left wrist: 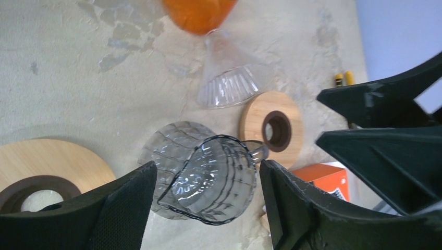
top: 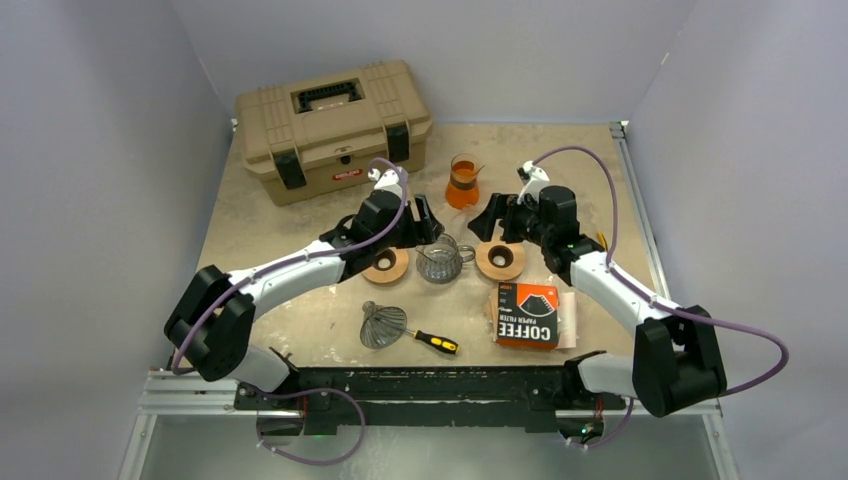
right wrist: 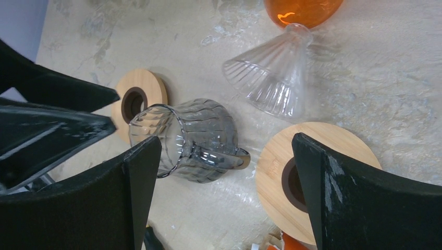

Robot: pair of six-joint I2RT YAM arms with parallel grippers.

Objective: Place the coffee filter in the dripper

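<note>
A grey ribbed glass cup (top: 440, 264) with a side handle stands mid-table between two wooden rings. My left gripper is open above it; in the left wrist view its fingers flank the cup's rim with gaps. On the cup's other side my right gripper is open and empty. A clear ribbed cone, which looks like a dripper (right wrist: 273, 73), lies on its side behind the cup, near the orange carafe. At the front right lies the coffee filter box (top: 527, 314), with pale paper (top: 568, 320) at its side; no single filter is distinguishable.
The left wooden ring (top: 385, 266) and right wooden ring (top: 500, 261) flank the cup. Behind is the orange carafe (top: 462, 187); a tan toolbox (top: 335, 130) fills the back left. In front lie a grey ribbed glass cone, which looks like a dripper (top: 382, 326), and a screwdriver (top: 437, 343).
</note>
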